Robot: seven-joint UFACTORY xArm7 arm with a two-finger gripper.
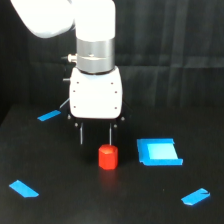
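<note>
A small red block (pixel 108 157) rests on the dark table near the middle of the camera view. Just above and behind it in the picture hangs my white gripper (pixel 96 143), pointing down. Its two thin dark fingers (pixel 81 134) are spread apart, with only dark background showing between them. The block appears below the tip of the right-hand finger, not centred between the two. Whether a fingertip touches the block cannot be told from this angle.
To the right lies a square outlined in blue tape (pixel 145 152) with a pale light-blue patch (pixel 162 152) inside. Blue tape strips mark the table at left front (pixel 23 188), left back (pixel 49 115) and right front (pixel 196 197). The table between is clear.
</note>
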